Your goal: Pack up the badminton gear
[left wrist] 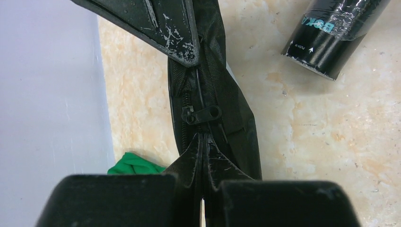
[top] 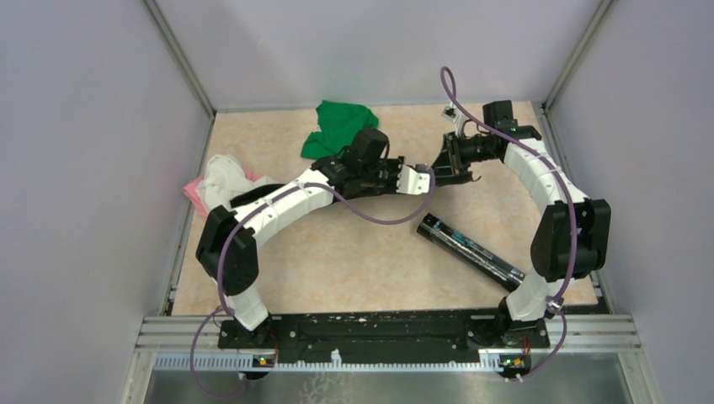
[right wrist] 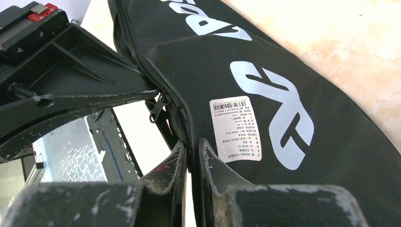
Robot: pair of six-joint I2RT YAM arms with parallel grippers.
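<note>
A black racket bag (right wrist: 331, 132) with white lettering, a barcode label and a zipper lies across the middle of the table, largely hidden by the arms from above. My left gripper is shut over the bag beside the zipper pull (left wrist: 208, 114), with nothing visible between its fingertips. My right gripper is shut on the bag's zipped edge, close to the left gripper's housing. A black shuttlecock tube (top: 469, 251) lies diagonally at the front right, apart from the bag.
A green cloth (top: 337, 126) lies at the back middle. White cloth (top: 221, 177) and pink cloth (top: 195, 199) are at the left. The front middle of the table is clear. Walls bound the sides and back.
</note>
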